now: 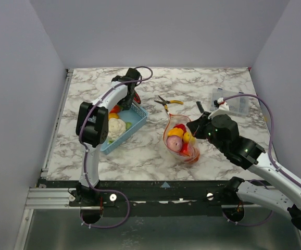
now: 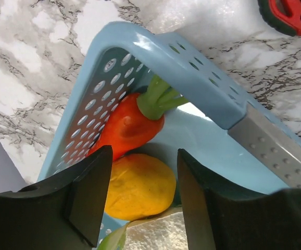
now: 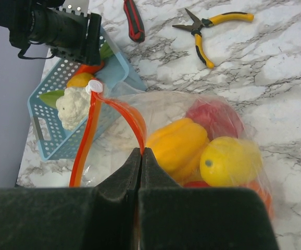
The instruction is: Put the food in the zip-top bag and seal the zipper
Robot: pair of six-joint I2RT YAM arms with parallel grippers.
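The clear zip top bag (image 1: 191,158), edged in orange, stands agape at centre right with several foods inside, including a yellow pepper (image 3: 174,147) and a yellow round fruit (image 3: 230,160). My right gripper is shut on the bag's orange-edged rim (image 3: 130,115). Over the blue basket (image 2: 96,96), my left gripper stands part open, nothing between its fingers. Beyond its fingertips lie an orange carrot (image 2: 127,127) with a green top and a yellow-orange food (image 2: 140,186). A cauliflower (image 1: 116,128) rests nearer the basket's middle; the left arm covers part of the basket from above.
Yellow-handled pliers (image 1: 167,102) lie between basket and bag, towards the back. A red-and-black tool (image 3: 134,22) is just behind the basket. At the back right sits a clear plastic box (image 1: 238,106). Bare marble shows in front of the basket.
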